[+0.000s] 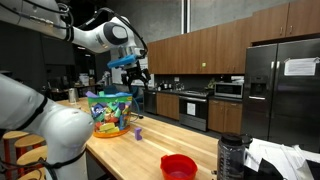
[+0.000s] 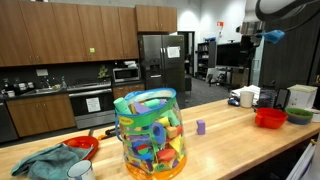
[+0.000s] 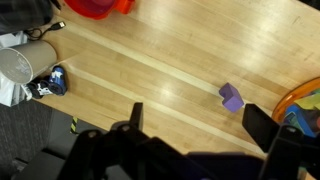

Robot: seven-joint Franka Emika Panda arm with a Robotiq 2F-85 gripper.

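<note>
High above the wooden table my gripper stands open, its dark fingers wide apart at the lower part of the wrist view and nothing between them. Below it on the table lies a small purple block (image 3: 231, 97), closer to the right finger; exterior view 2 has the same purple block (image 2: 201, 127) standing alone. A red bowl (image 1: 179, 166) sits at the table's front in exterior view 1. The clear bin (image 2: 153, 136) is filled with colourful toys.
A black canister (image 1: 231, 155) and white cloths stand at the right. In exterior view 2, a red dish (image 2: 82, 146), a white mug (image 2: 83, 171) and a grey-green towel (image 2: 47, 161) lie at the left. Bare tabletop surrounds the purple block.
</note>
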